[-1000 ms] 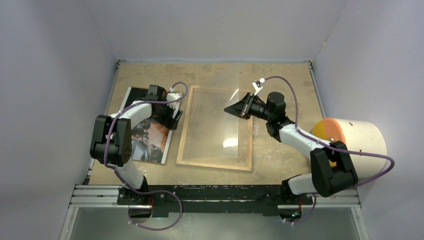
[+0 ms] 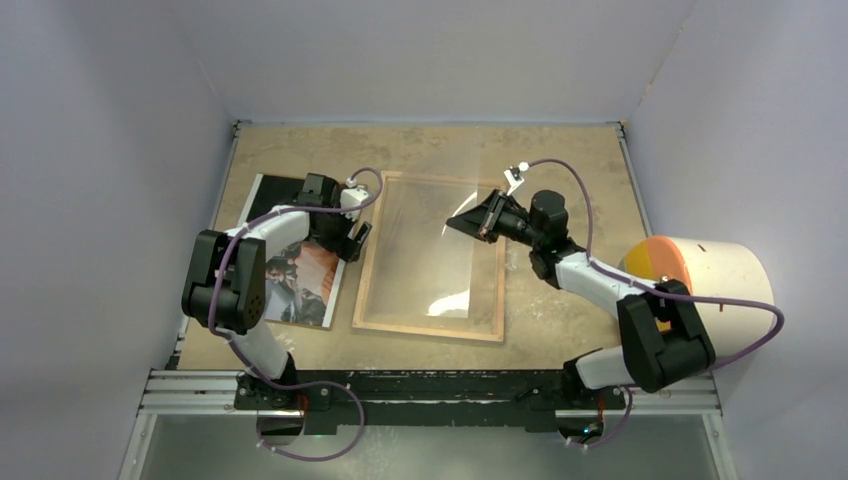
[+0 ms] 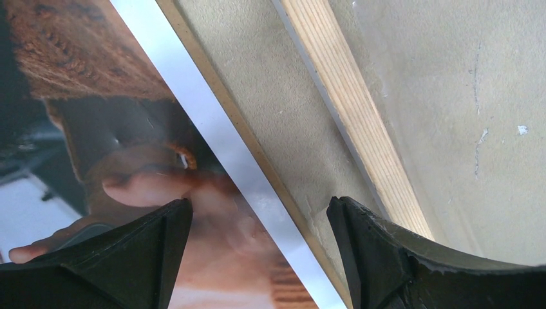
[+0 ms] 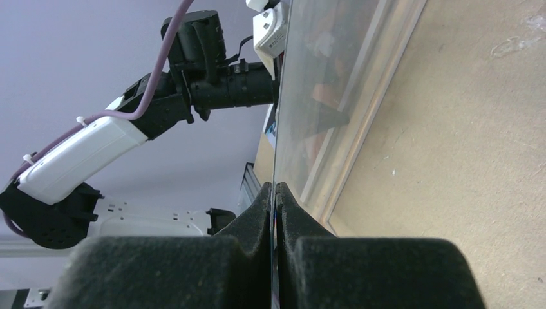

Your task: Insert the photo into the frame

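Note:
The photo, with a white border and a thin brown board edge, lies flat at the left, partly covered by the left arm. To its right lies the wooden frame, a pale rim on the table. My left gripper is open, low over the photo's right border, one finger on each side of that edge; nothing is clamped. My right gripper is shut on the edge of a clear sheet, which rises tilted above the frame. In the top view, bright reflections mark this sheet.
A large white-and-orange cylinder lies at the right behind the right arm. Grey walls enclose the sides and back. Bare table shows at the back right and between photo and frame.
My left gripper has shifted slightly right and toward the front. Reflections on the clear sheet have moved a little left; the right gripper has barely moved.

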